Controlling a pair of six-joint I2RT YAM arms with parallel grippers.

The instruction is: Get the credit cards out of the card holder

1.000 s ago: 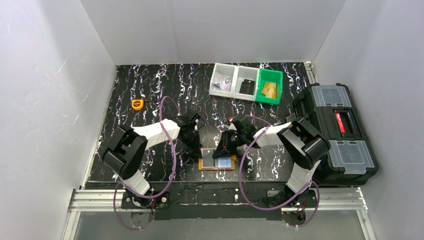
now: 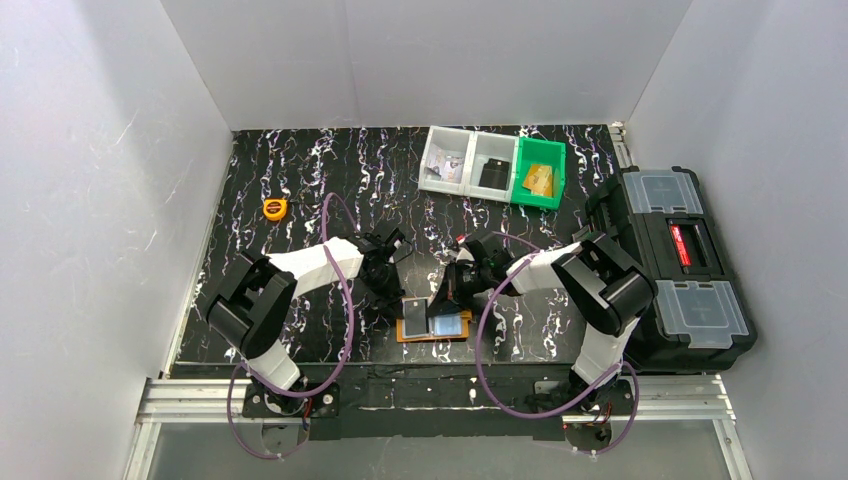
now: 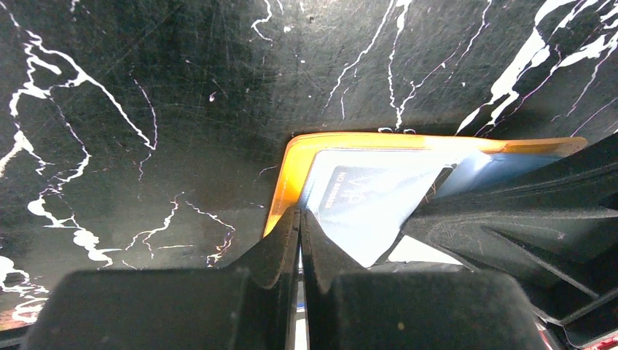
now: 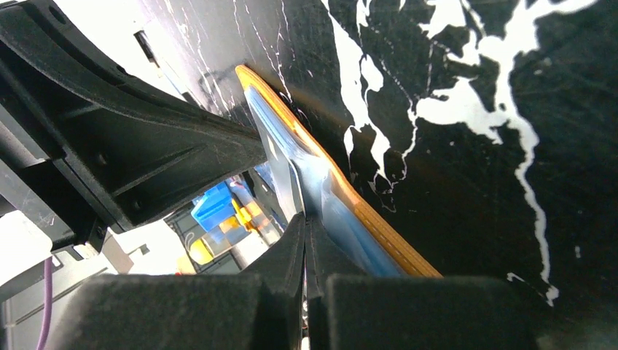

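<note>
The orange-edged card holder (image 2: 434, 339) lies spread flat near the table's front edge. A grey card (image 2: 415, 319) shows on its left half, and a bluish clear sleeve (image 2: 447, 325) on its right. In the left wrist view, a pale card (image 3: 357, 197) sits behind clear plastic. My left gripper is shut with its tips at the holder's left border; whether a thin edge is pinched there is hidden. Near the holder's middle, my right gripper is shut, its tips against the edge of the clear sleeve (image 4: 297, 175), with nothing visible between them.
Behind the arms stand a white two-part tray (image 2: 467, 187) and a green bin (image 2: 551, 150). An orange tape measure (image 2: 275, 209) lies at the left. On the right sits a black toolbox (image 2: 690, 350). Bare table extends left of the holder.
The right gripper's tip has shifted very slightly to the right over the holder. The left arm and the holder look almost unmoved.
</note>
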